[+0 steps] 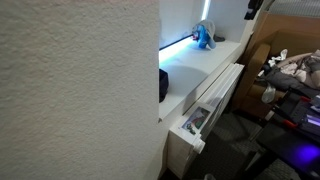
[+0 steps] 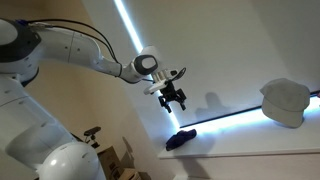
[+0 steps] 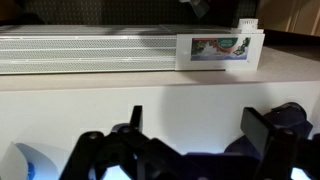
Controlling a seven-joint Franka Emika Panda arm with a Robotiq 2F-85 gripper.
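In the wrist view my gripper is open, its dark fingers wide apart with bare white surface showing between them. The second exterior view has the gripper up in the air, above a dark, soft-looking item on the white ledge. A grey cap is to the right. From the first exterior view, a white ribbed heater with a coloured picture on its end sits below the ledge. A black item and a blue-and-grey item rest on that ledge.
A dark round tabletop stands at the lower right, near a brown armchair. The ledge between the black and blue items is clear. In the wrist view, a long ribbed strip ends at a white panel with a coloured picture.
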